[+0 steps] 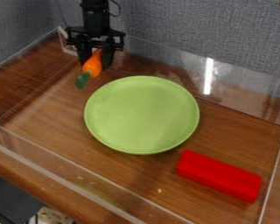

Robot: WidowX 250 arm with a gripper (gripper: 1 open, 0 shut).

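Note:
My black gripper (95, 45) hangs at the back left, at the upper end of an orange carrot with a green top (92, 65). The carrot is tilted, green end toward the lower left, just off the upper left of a green plate (142, 115). Whether the fingers are closed on the carrot is hard to tell at this size.
A red block (219, 176) lies at the lower right of the wooden surface. Clear walls border the surface, with grey padded walls behind. The left part of the wood is clear.

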